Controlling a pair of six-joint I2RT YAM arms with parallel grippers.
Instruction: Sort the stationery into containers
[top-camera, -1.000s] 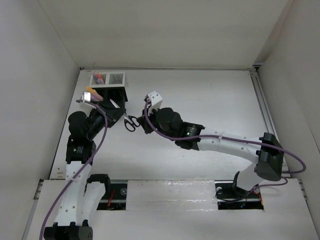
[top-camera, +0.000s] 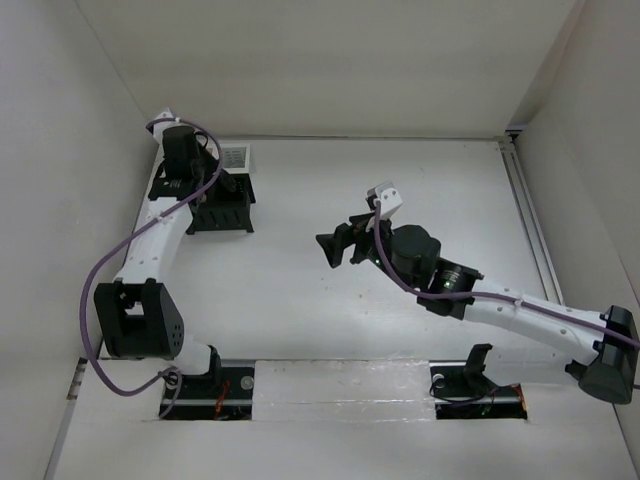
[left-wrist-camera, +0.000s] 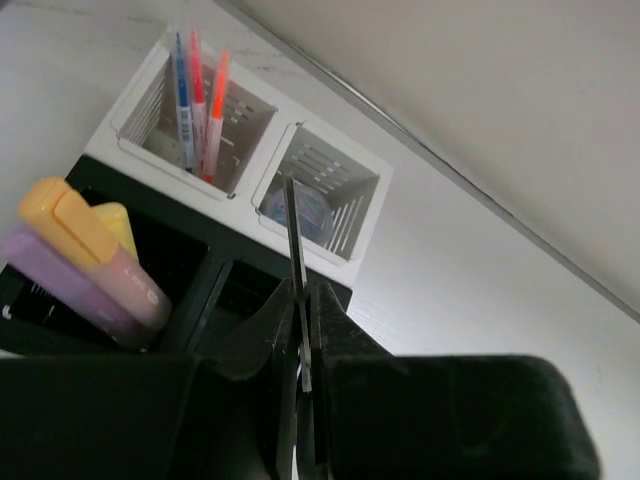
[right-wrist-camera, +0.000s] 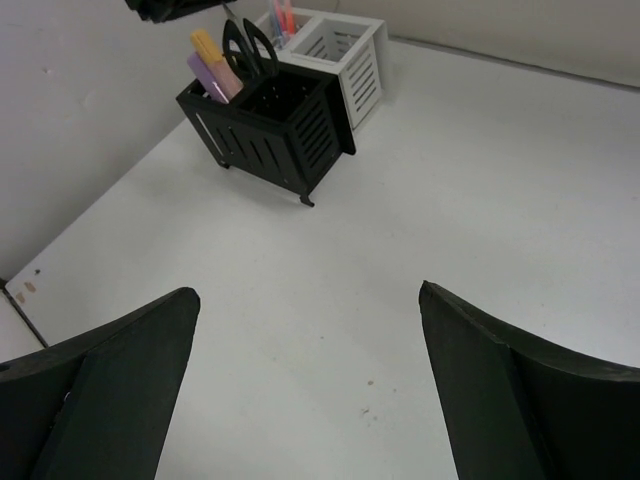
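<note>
My left gripper is shut on the scissors (left-wrist-camera: 294, 230), whose thin metal blade rises between its fingers. In the right wrist view the black scissor handles (right-wrist-camera: 249, 48) hang over the black container (right-wrist-camera: 270, 130), which holds yellow and purple highlighters (right-wrist-camera: 213, 72). The white container (left-wrist-camera: 262, 220) behind it holds blue, pink and orange pens (left-wrist-camera: 198, 120) in one compartment and a clear round item (left-wrist-camera: 300, 210) in the other. My right gripper (top-camera: 340, 240) stands open and empty over the middle of the table.
The table (right-wrist-camera: 300, 290) is bare to the right of and in front of the containers. Walls close in at the left and back; in the top view the left arm covers much of the containers.
My left gripper has swung back and over the containers, carrying the scissors from mid-table. My right gripper has moved away rightwards and now stands apart.
</note>
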